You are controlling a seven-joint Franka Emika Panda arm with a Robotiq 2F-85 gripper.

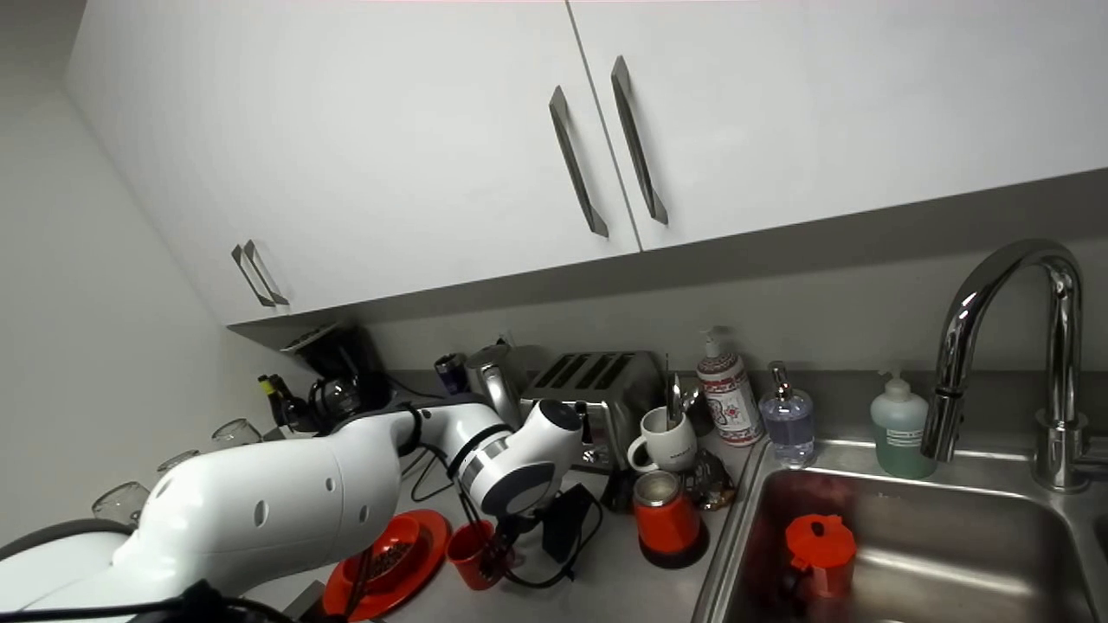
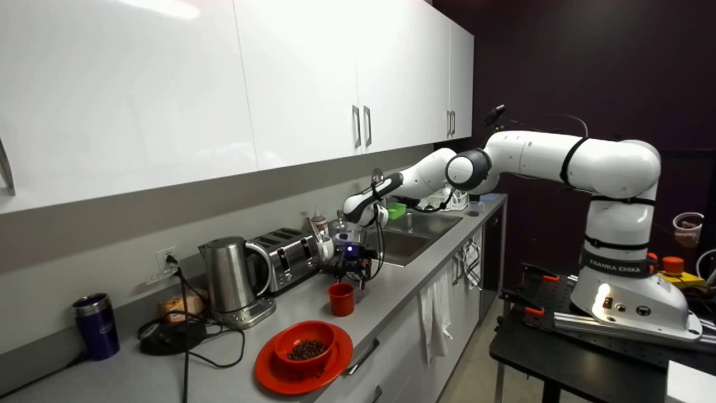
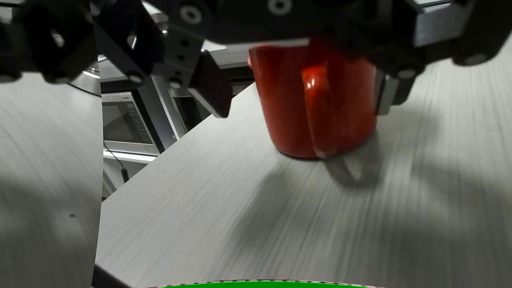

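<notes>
A red cup [image 3: 283,110] stands upright on the grey counter, its handle [image 3: 319,110] facing the wrist camera. My gripper is open at the cup, with one finger on either side of it in the wrist view. The right fingertip [image 3: 387,93] overlaps the cup's edge there, while a clear gap shows beside the left one; contact cannot be told. From exterior view 2, the same cup [image 2: 340,300] is just in front of the gripper. My wrist and cables partly cover the cup [image 1: 472,554] in exterior view 1.
Near the cup lies a red plate [image 2: 266,370] bearing a red bowl [image 2: 315,332] of brown beans. A toaster [image 2: 285,258] and a steel kettle [image 2: 228,275] line the wall. Towards the sink [image 1: 935,540] stand a white mug [image 1: 665,441] and a red-and-black container [image 1: 667,519].
</notes>
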